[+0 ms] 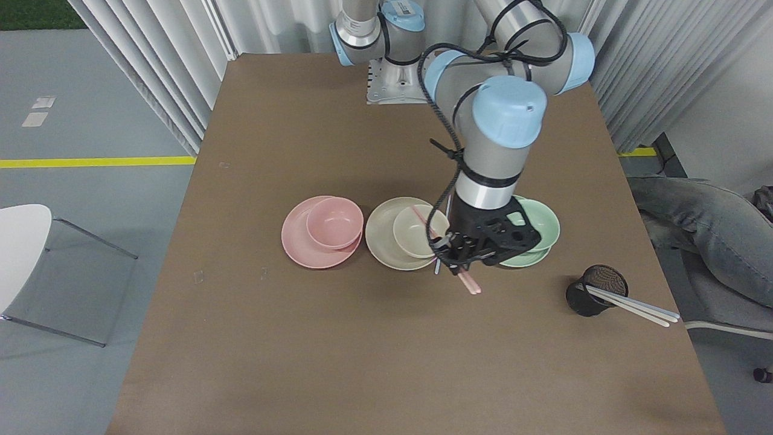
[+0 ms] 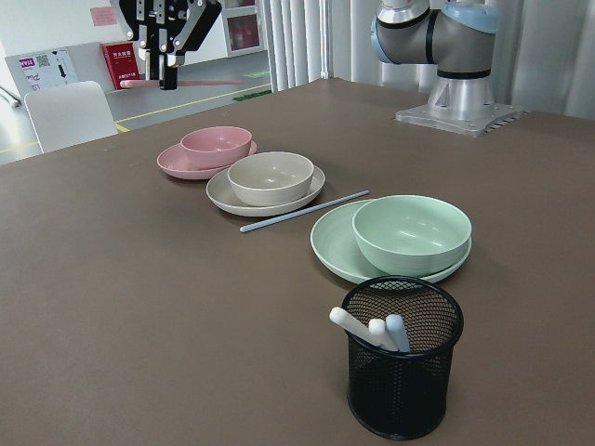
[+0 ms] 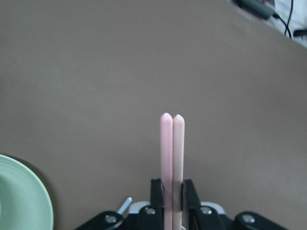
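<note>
My gripper is shut on a pair of pink chopsticks (image 3: 166, 143), held in the air above the dishes. From the front, the chopsticks (image 1: 469, 281) poke out below the wrist, between the cream bowl (image 1: 407, 233) on its plate and the green bowl (image 1: 541, 221) on its plate, which the arm partly hides. The pink bowl (image 1: 334, 220) sits on a pink plate (image 1: 297, 243) at the left. A light blue chopstick (image 2: 307, 211) lies between the cream and green sets. The black mesh cup (image 2: 397, 390) holds several white and pale chopsticks (image 1: 641, 308).
The table (image 1: 362, 348) is clear in front and to the left of the dishes. My arm's base (image 2: 451, 115) stands at the back. A person's leg (image 1: 703, 225) is beside the right edge, and a white chair (image 1: 22, 246) stands off to the left.
</note>
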